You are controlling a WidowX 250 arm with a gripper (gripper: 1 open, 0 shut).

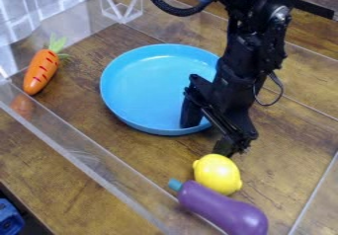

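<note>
The black arm reaches down from the top to the right edge of a blue plate (142, 81), where its open gripper (214, 125) hangs low, over the plate's rim and the wood just above a yellow lemon (216, 175). A purple eggplant (227, 207) lies below the lemon at the bottom. An orange carrot (42, 69) lies at the far left. Whether anything lies under the gripper is hidden by its dark fingers.
A clear plastic wall (99, 165) runs diagonally along the lower left, with a small blue object (7, 217) in the corner. The wooden table (294, 140) is free on the right.
</note>
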